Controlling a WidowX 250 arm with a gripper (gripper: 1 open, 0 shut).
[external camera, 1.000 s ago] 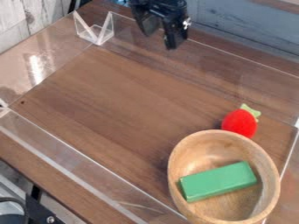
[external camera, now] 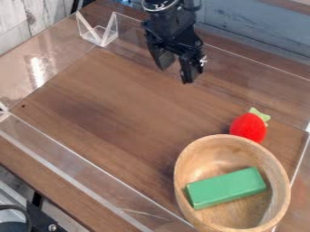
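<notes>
My black gripper (external camera: 176, 59) hangs over the back middle of the wooden table; whether its fingers are open or shut is hard to tell. At the front right a light wooden bowl (external camera: 201, 161) holds a green block (external camera: 227, 188). A red strawberry-like toy (external camera: 248, 128) with a pale green top lies just behind the bowl.
A clear plastic bracket (external camera: 97, 32) stands at the back left. Clear strips edge the work area (external camera: 109, 118), whose middle is bare. A blue-grey board (external camera: 255, 32) runs along the back.
My gripper has moved down in the view, away from the back edge. The bowl, block and red toy stay where they were.
</notes>
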